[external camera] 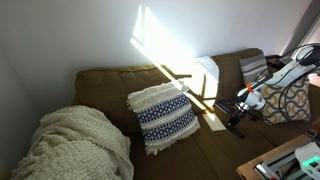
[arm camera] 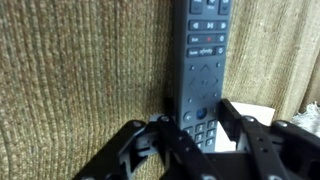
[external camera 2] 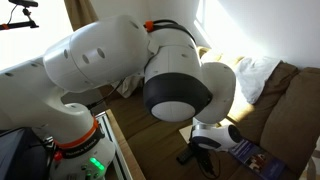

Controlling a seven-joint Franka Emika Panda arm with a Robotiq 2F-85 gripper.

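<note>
A long dark grey remote control [arm camera: 205, 55] with several rows of buttons runs from the top edge down between my fingers in the wrist view. My gripper is shut on it, one finger against each long side. The brown ribbed couch fabric lies below the remote; whether the two touch I cannot tell. In exterior view 1 my gripper [external camera: 238, 117] is low over the couch seat, and the remote is too small and dark to make out clearly. In exterior view 2 the arm hides part of the grasp.
A white sheet [external camera: 213, 121] lies on the seat beside the gripper. A blue and white pillow [external camera: 164, 116] leans on the backrest, a patterned pillow [external camera: 288, 103] is at the right, and a cream blanket [external camera: 75, 145] lies at the left. A wooden table edge [external camera: 268, 160] is in front.
</note>
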